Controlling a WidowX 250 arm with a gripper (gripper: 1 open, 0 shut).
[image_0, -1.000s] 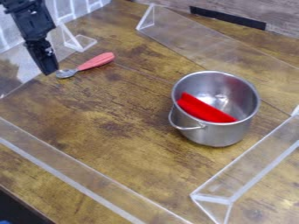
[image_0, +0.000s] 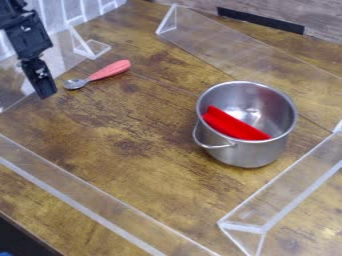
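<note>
My black gripper (image_0: 40, 86) hangs at the upper left edge, shut with nothing visible between its fingers. Just right of it a spoon with a pink handle (image_0: 110, 70) lies on the wooden table (image_0: 147, 190). A steel pot (image_0: 241, 150) stands at the right, with a red elongated object (image_0: 234, 125) inside it.
Clear plastic barriers line the left (image_0: 80, 190), the back (image_0: 214, 40) and the right (image_0: 281, 200) of the work area. The middle of the table is bare wood, and a clear plastic barrier runs across the front.
My gripper has moved left and a little downward in the view, away from the spoon. The spoon and pot have stayed where they were.
</note>
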